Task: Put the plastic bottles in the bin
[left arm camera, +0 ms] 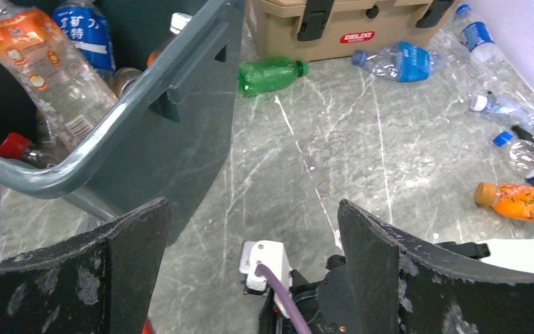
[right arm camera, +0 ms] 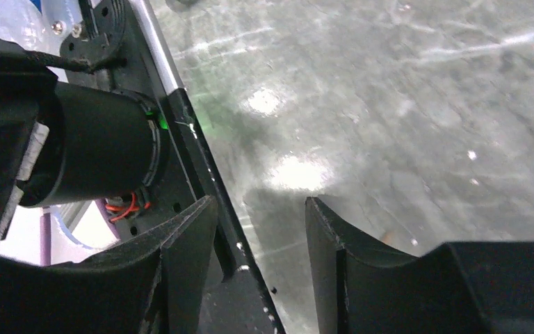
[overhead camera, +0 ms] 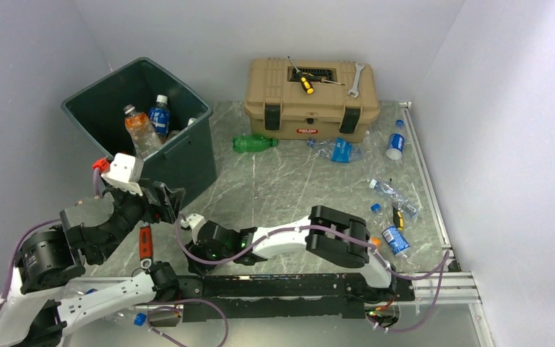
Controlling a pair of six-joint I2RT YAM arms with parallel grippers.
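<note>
The grey-green bin holds several bottles. My left gripper stands open above the floor beside it. My right gripper is low at the front edge, part open over bare floor, nothing between its fingers. A bottle with a blue cap lies below the front edge at left, partly hidden by the left arm. On the floor lie a green bottle, crumpled blue-label bottle, upper right bottle, clear bottle, lower right bottle and orange bottle.
A tan toolbox with tools on top stands at the back. A red-handled tool lies beside the bin; a yellow-black tool lies among the right bottles. The middle floor is clear. Walls and a metal rail border the area.
</note>
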